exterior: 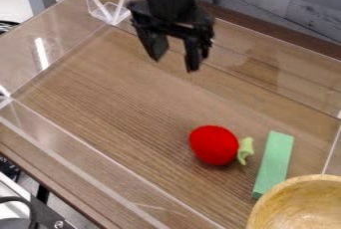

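Observation:
My gripper point(173, 46) is raised over the back of the wooden table, its dark fingers apart and open, with nothing seen between them. Well below it, toward the front right, lies a red round object point(213, 144) with a small pale green piece at its right side. A light green block point(273, 161) lies flat to the right of that.
A yellow-tan bowl point(300, 208) is cut off at the front right corner. A clear plastic item point(108, 4) is at the back left, near the table's edge. The left and middle of the table are clear.

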